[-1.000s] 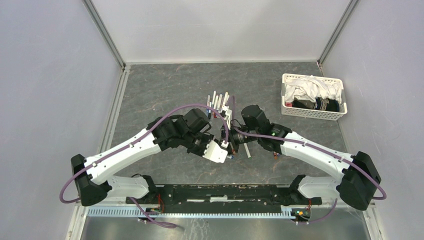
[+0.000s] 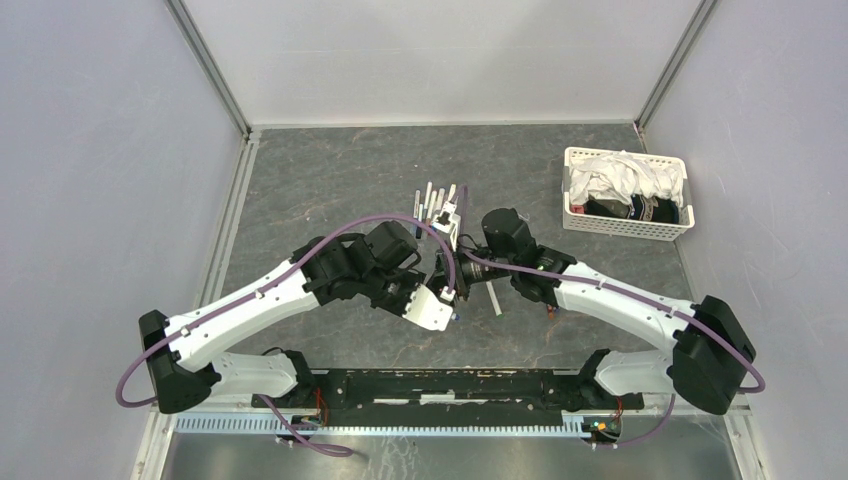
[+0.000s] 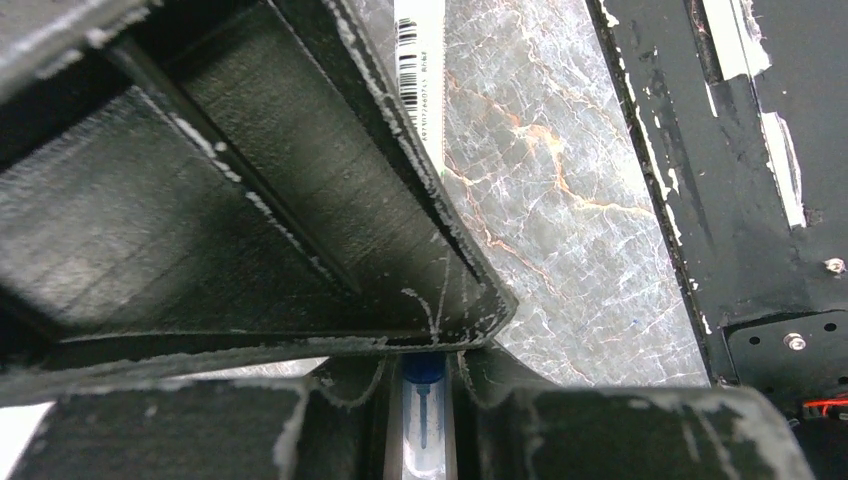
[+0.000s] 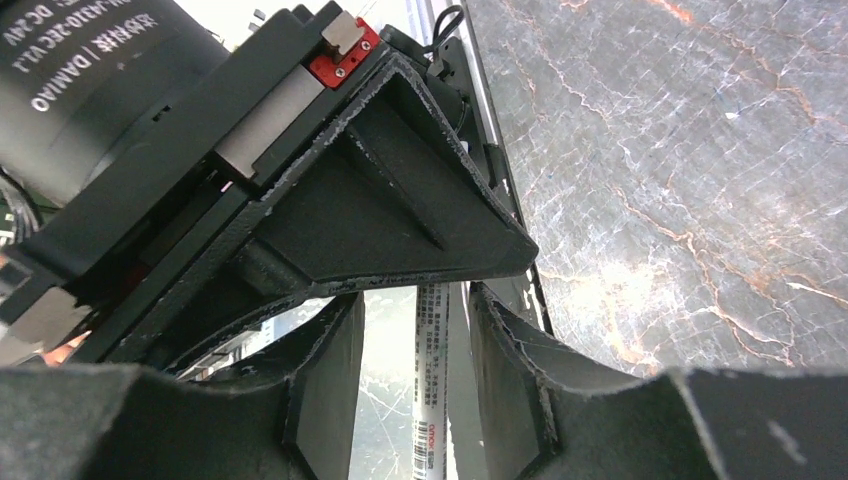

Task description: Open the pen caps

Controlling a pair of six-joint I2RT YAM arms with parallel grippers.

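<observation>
In the left wrist view, a pen's blue end with a clear cap (image 3: 424,440) sits between the fingers of my left gripper, which close against its two sides. Beyond the black finger crossing that view, a white barcoded barrel (image 3: 420,90) runs on in the same line. Around the white pen (image 4: 431,390) in the right wrist view stands my right gripper, open, with a gap on either side of the barrel. From above, the two grippers meet mid-table and hide most of this pen.
Several pens (image 2: 434,203) lie in a group behind the grippers. Another white pen (image 2: 494,299) rests right of them on the table. A white basket (image 2: 625,226) with cloth stands at the back right. The left side of the table is clear.
My right gripper has shifted slightly to the left in the top view, its arm with it. The left arm has barely moved. The loose pens and basket stay put.
</observation>
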